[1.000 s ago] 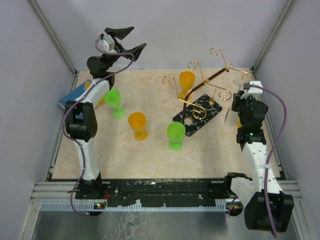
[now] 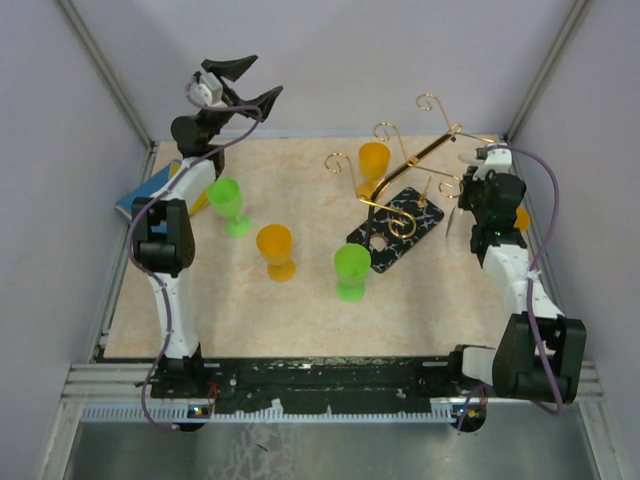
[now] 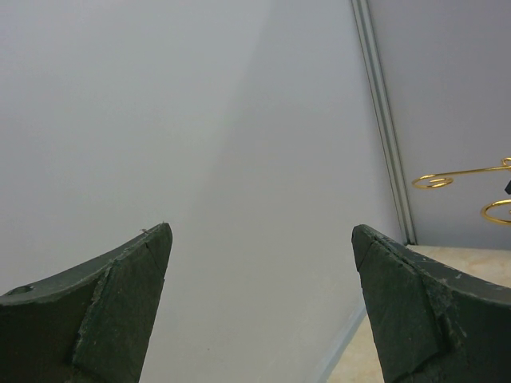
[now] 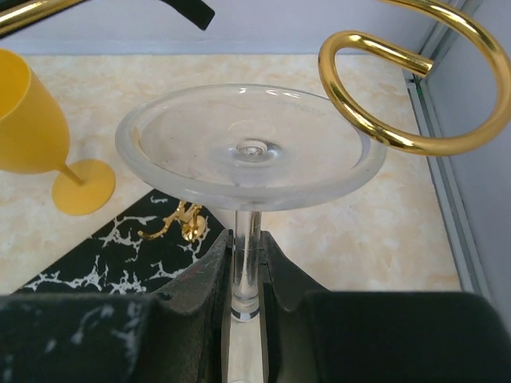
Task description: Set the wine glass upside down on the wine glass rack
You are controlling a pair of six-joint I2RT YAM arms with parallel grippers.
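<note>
My right gripper is shut on the stem of a clear wine glass [image 4: 200, 171], held upside down with its foot uppermost, at the right end of the gold wine glass rack [image 2: 436, 152]. In the right wrist view a gold curl [image 4: 431, 144] crosses the foot's far right rim; whether they touch I cannot tell. The rack stands on a black marble base [image 2: 380, 250]. My left gripper [image 2: 246, 92] is raised at the back left, open, with nothing between its fingers.
Green goblets [image 2: 228, 200] [image 2: 351, 268] and orange goblets [image 2: 275, 245] [image 2: 374, 160] stand on the table. A blue item [image 2: 140, 195] lies at the left. Another orange object [image 2: 521, 218] is partly behind the right arm. The table's front middle is clear.
My right gripper and the glass have moved up the top view, toward the back and the rack's end. The left arm has shifted very slightly left.
</note>
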